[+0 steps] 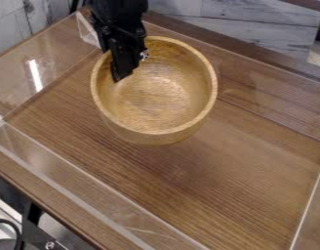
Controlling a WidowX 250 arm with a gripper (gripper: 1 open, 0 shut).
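Note:
A yellowish wooden bowl (156, 98) is held tilted with its inside toward the camera, near the top centre of the camera view. My black gripper (121, 61) is shut on the bowl's upper left rim. The bowl hides part of the fingers and the floor behind it.
The wooden surface (215, 190) is clear across the lower and right parts. Clear plastic side panels run along the left and right edges, a pale marble-like backdrop stands at the top, and a dark cable (7, 227) lies at the lower left.

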